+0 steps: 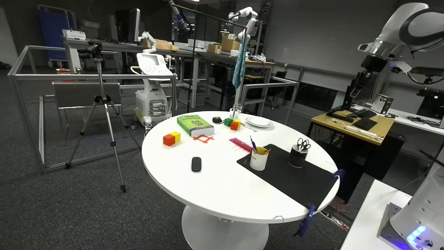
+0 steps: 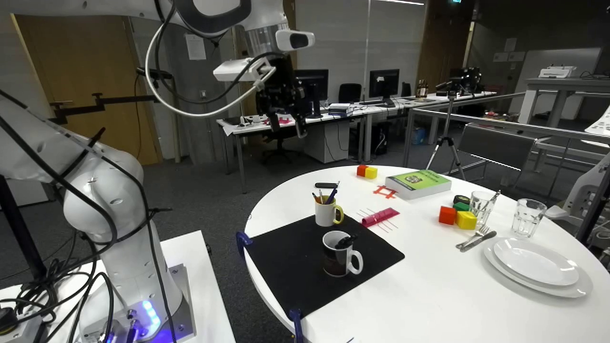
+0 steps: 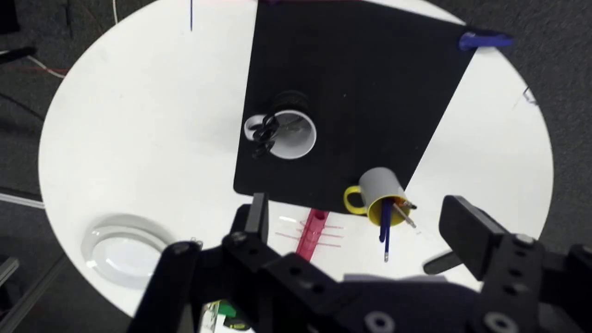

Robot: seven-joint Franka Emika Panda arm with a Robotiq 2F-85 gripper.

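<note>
High above the round white table (image 1: 220, 179), my gripper (image 2: 289, 128) hangs open with nothing between its fingers. In the wrist view its two fingers (image 3: 256, 216) stand wide apart. Two mugs rest upright on a black mat (image 2: 286, 263). One is a white mug with a yellow inside (image 2: 326, 214), holding pens and a brush. The other is a black and white mug (image 2: 338, 260) with black-handled scissors (image 1: 303, 144) in it. Beyond the mat lie a pink rack-like piece (image 2: 380, 217) and a dark mouse-like object (image 1: 196, 164).
A green book (image 2: 419, 182), red and yellow blocks (image 1: 171, 138), more coloured blocks (image 2: 457, 217), glasses (image 2: 527, 217), a fork and knife (image 2: 478, 239) and white plates (image 2: 534, 266) occupy the far side. Blue clamps (image 1: 308, 218) grip the mat at the table edge. The front left tabletop is bare.
</note>
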